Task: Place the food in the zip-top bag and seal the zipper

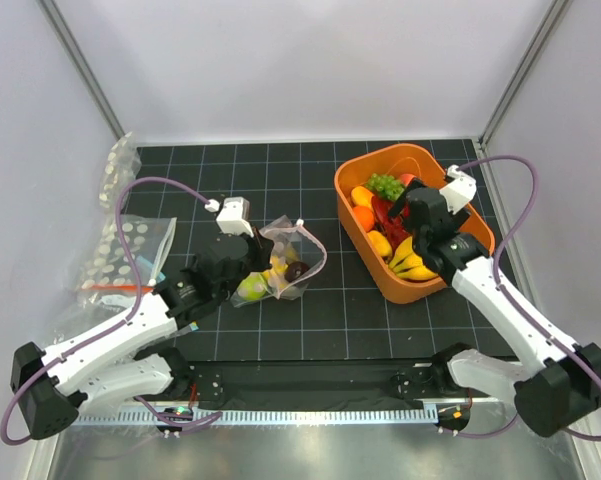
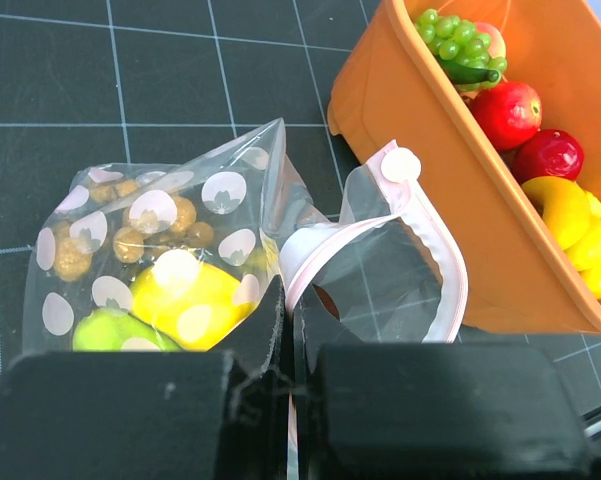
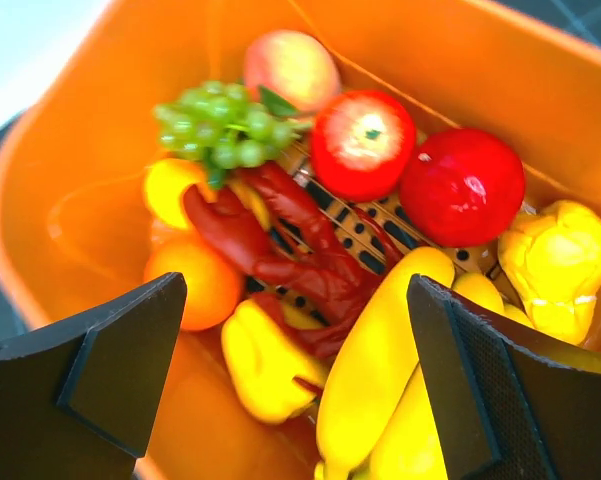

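A clear zip top bag [image 2: 223, 190] with pale dots lies on the dark mat, its mouth open toward the orange bin. Inside it show a yellow food piece [image 2: 183, 300], a green one [image 2: 117, 331] and several brown round ones; a dark round item [image 1: 296, 270] sits near the mouth. At the bag's rim my left gripper is shut on the edge of the opening. Over the bin, my right gripper is open with nothing held; below its fingers lie a red lobster [image 3: 310, 260], a yellow pepper [image 3: 267, 362] and bananas [image 3: 380, 350].
The orange bin [image 1: 368, 258] has high walls and also holds grapes [image 3: 220, 125], an orange [image 3: 196, 278] and red fruit [image 3: 361, 143]. More dotted bags [image 1: 130, 250] lie at the left. Bare mat [image 1: 355, 325] separates bag and bin.
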